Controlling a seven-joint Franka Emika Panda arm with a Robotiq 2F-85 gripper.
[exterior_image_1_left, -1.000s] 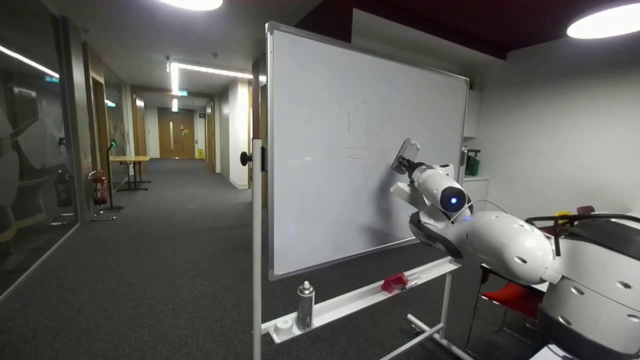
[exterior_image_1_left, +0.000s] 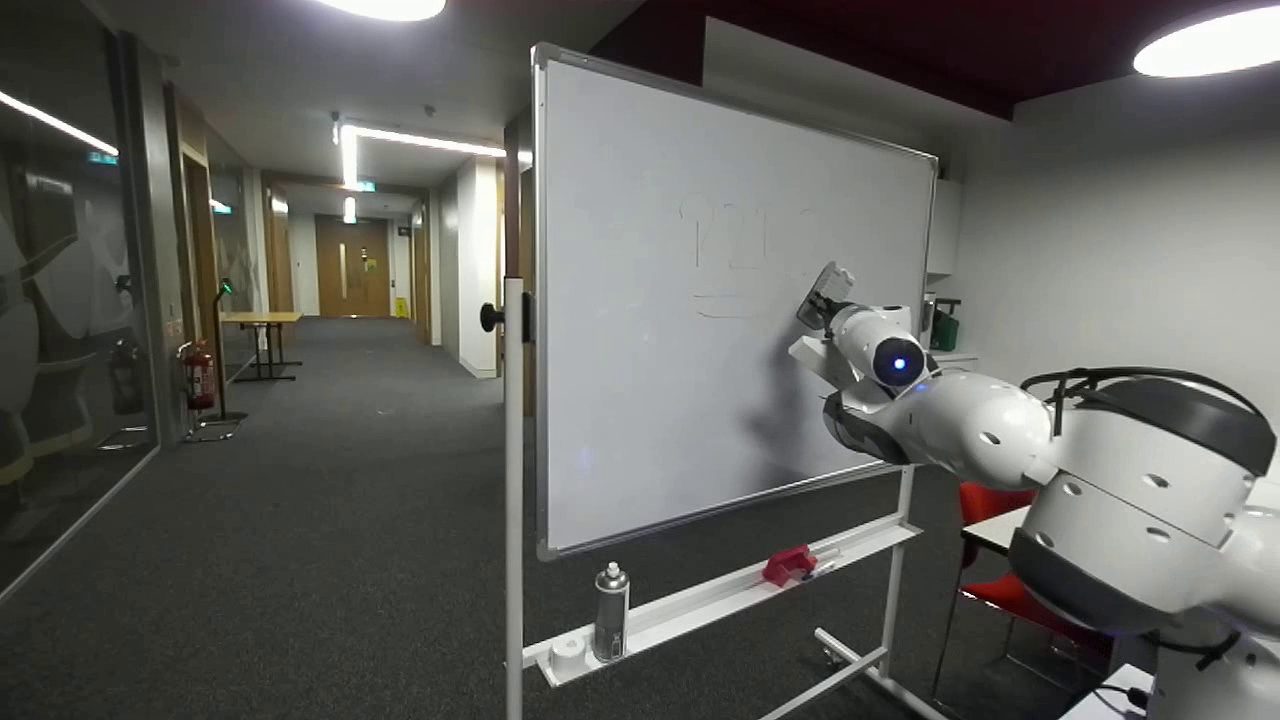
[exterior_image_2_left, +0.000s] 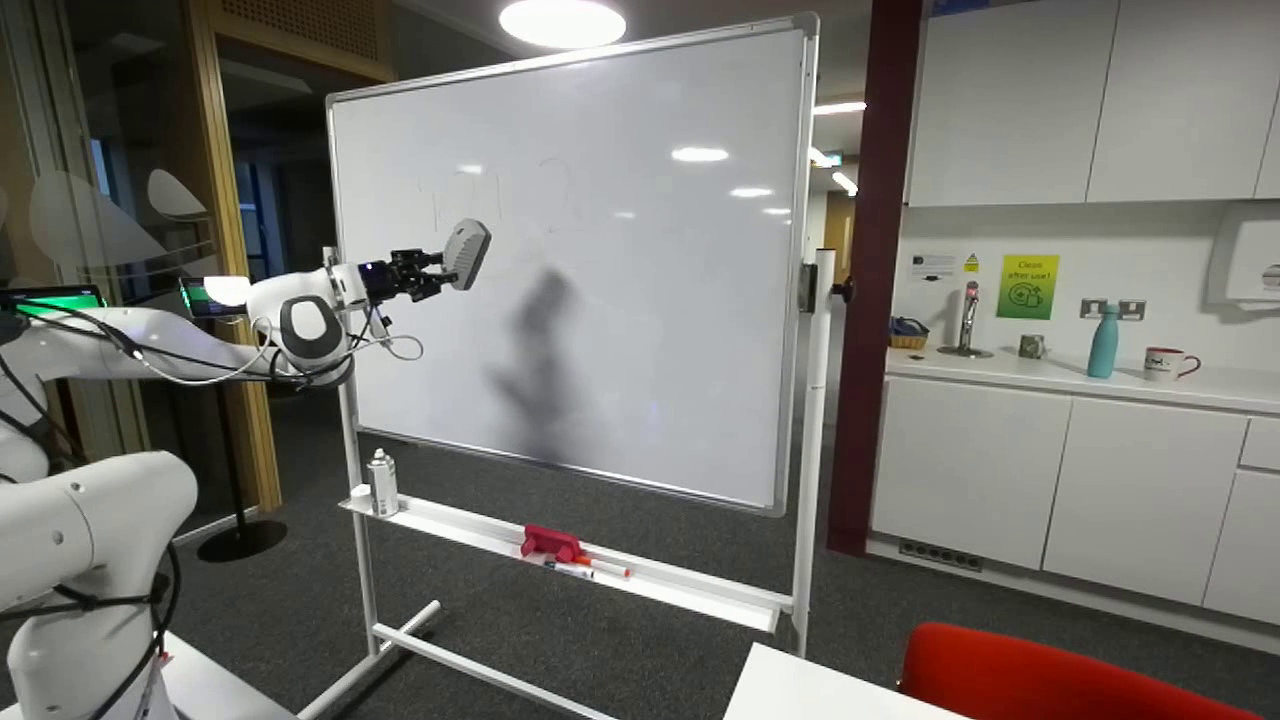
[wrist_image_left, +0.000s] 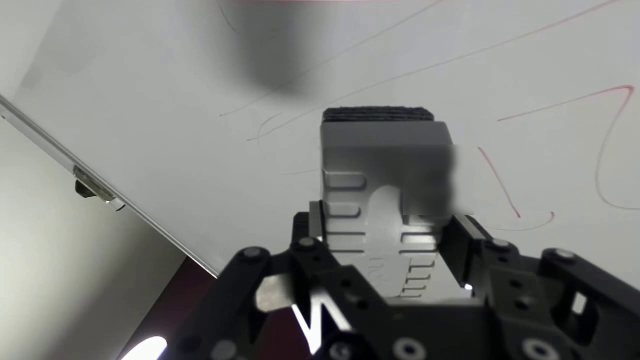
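Observation:
My gripper is shut on a grey board eraser (wrist_image_left: 384, 135), one finger on each side of its ridged body. The eraser's dark felt pad faces the whiteboard (exterior_image_2_left: 672, 360). In exterior view 2 the eraser (exterior_image_2_left: 467, 254) stands out in front of the board, with a shadow cast to its right, so it appears apart from the surface. Faint marker strokes (exterior_image_1_left: 729, 240) remain on the upper part of the board. Up close in the wrist view, thin red lines (wrist_image_left: 564, 102) run beyond and beside the eraser.
Below the board, a tray (exterior_image_2_left: 672, 600) holds a spray can (exterior_image_2_left: 383, 484), a white roll (exterior_image_1_left: 567, 654), a red holder (exterior_image_2_left: 552, 542) and some markers (exterior_image_2_left: 609, 566). A red chair (exterior_image_2_left: 1056, 672) and white table (exterior_image_2_left: 816, 690) stand in front. The board's lower half is partly hidden by the arm.
The arm has moved up and slightly right in exterior view 1, carrying the eraser with it. The eraser has also tilted a little. The tray's items have stayed put.

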